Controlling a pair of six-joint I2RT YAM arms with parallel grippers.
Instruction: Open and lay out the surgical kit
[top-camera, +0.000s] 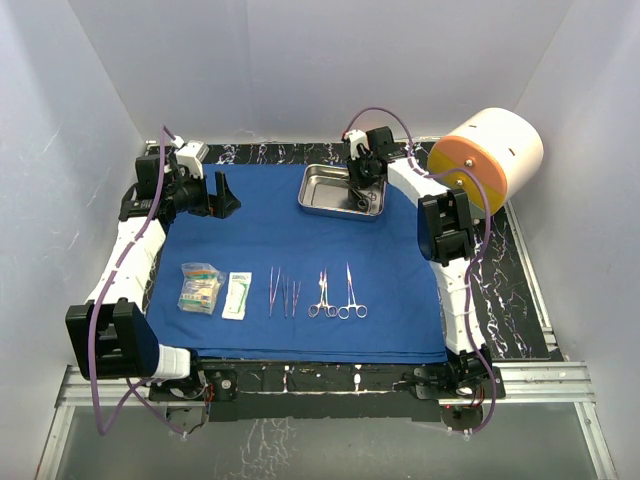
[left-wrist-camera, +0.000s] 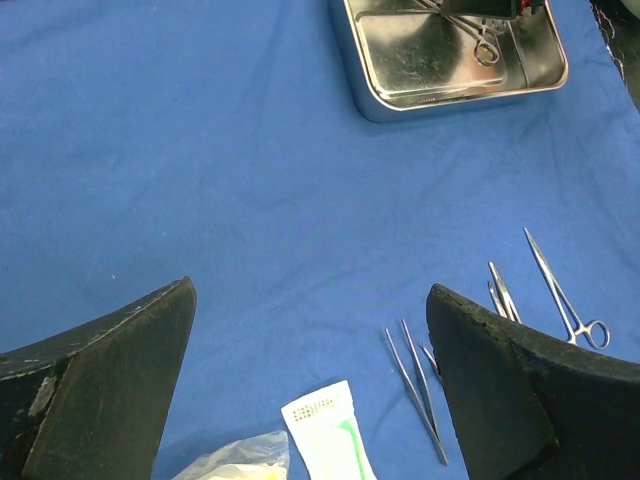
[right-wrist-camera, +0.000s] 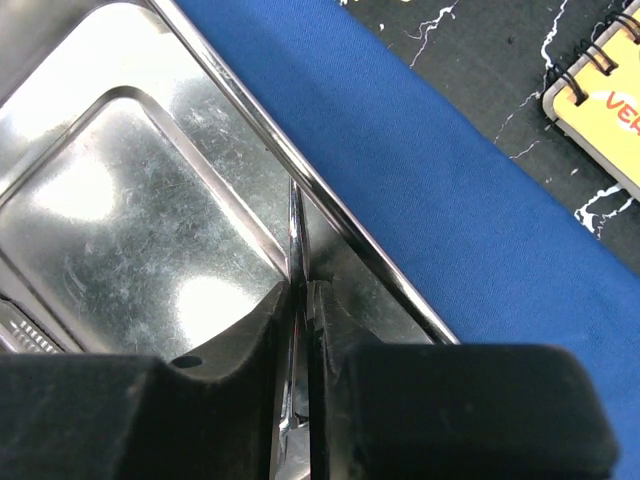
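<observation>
At the back of the blue cloth lies the steel tray (top-camera: 318, 207). My right gripper (top-camera: 358, 180) reaches down into it. A slim metal instrument (right-wrist-camera: 297, 235) runs between the right fingers, which stand very close on either side; whether they press on it I cannot tell. One ringed handle (left-wrist-camera: 487, 52) shows in the tray from the left wrist view. Over the cloth's left side my left gripper (top-camera: 222, 196) hangs open and empty. Laid in a row at the front are a plastic bag (top-camera: 201, 288), a white packet (top-camera: 237, 295), tweezers (top-camera: 274, 291) and ringed instruments (top-camera: 350, 300).
Beyond the tray's rim is a yellow spiral notebook (right-wrist-camera: 620, 110) on the dark marble table. A large white and orange cylinder (top-camera: 497, 150) stands at the back right. Bare cloth (top-camera: 270, 235) spreads between tray and row, and the front right is clear too.
</observation>
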